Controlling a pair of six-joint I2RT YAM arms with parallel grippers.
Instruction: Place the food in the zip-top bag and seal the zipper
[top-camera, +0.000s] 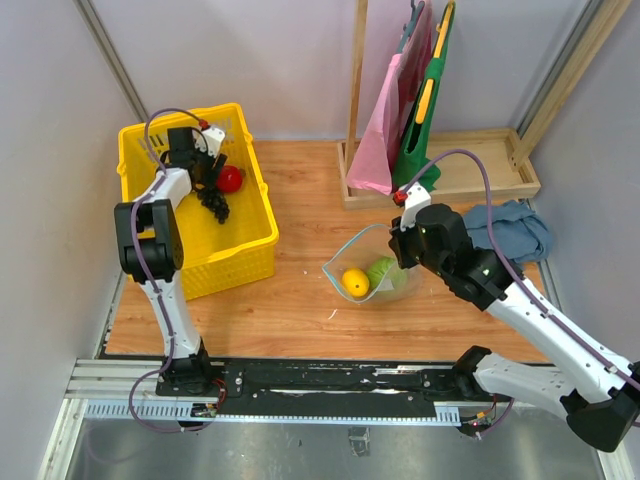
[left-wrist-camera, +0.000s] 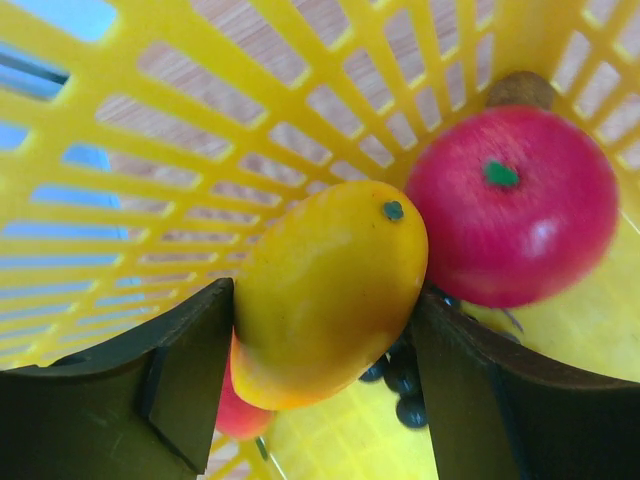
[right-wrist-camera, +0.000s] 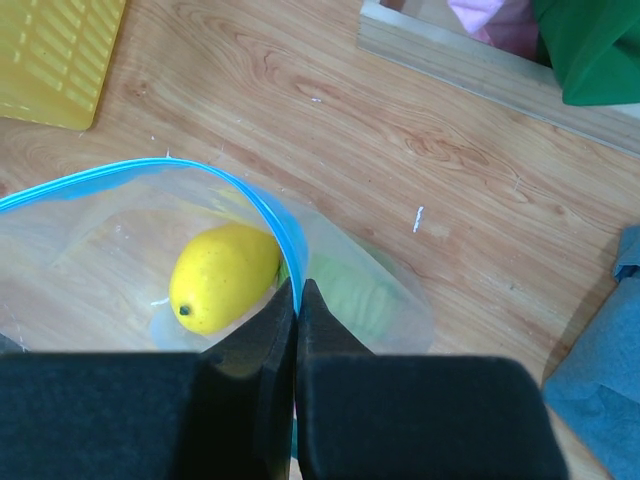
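In the yellow basket (top-camera: 225, 260), my left gripper has its fingers either side of a yellow mango (left-wrist-camera: 328, 280); whether it grips is unclear. A red fruit (left-wrist-camera: 510, 210) and dark grapes (left-wrist-camera: 410, 405) lie beside it. My right gripper is shut on the edge of the clear zip bag (right-wrist-camera: 90, 260) with blue zipper. The bag lies open on the table, holding a yellow fruit (right-wrist-camera: 225, 275) and a pale green item (top-camera: 382, 272).
A wooden rack (top-camera: 470, 180) with pink and green hanging items stands at the back right. A blue cloth (top-camera: 515, 235) lies at the right. Bare table (top-camera: 300, 220) separates basket and bag.
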